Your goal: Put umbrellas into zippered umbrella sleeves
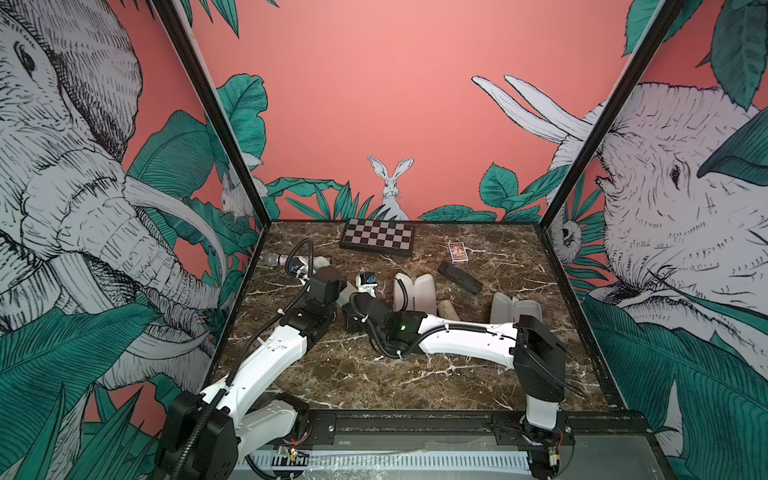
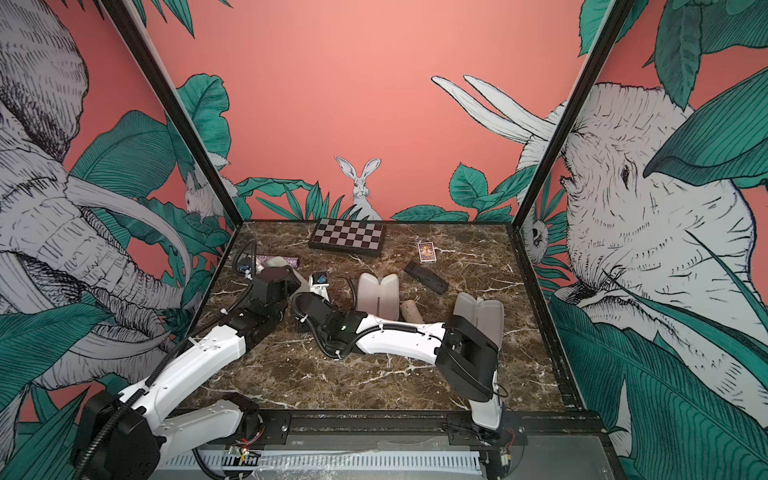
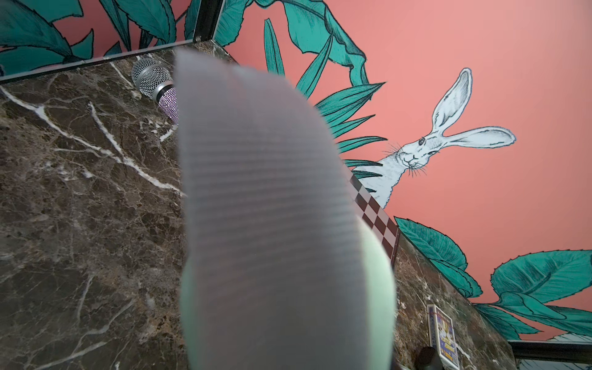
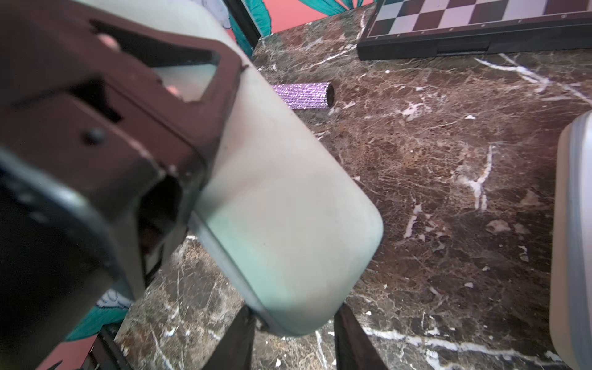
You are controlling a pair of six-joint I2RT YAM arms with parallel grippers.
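In the middle-left of the table my left gripper (image 1: 336,288) is shut on a pale green umbrella case, which fills much of both wrist views; a blurred grey ribbed piece (image 3: 271,215) lies across it in the left wrist view. My right gripper is at the case's lower end, fingers parted around it; whether they grip it is unclear. Beige open sleeves (image 1: 413,292) lie at centre, more cases (image 1: 514,310) at right, and a short tan roll (image 1: 446,310) between them.
A chessboard (image 1: 376,236) stands at the back, a card box (image 1: 457,251) and dark pouch (image 1: 460,277) right of it, and a sequined purple microphone (image 3: 163,98) at the back left. The front table is mostly bare beneath the arms.
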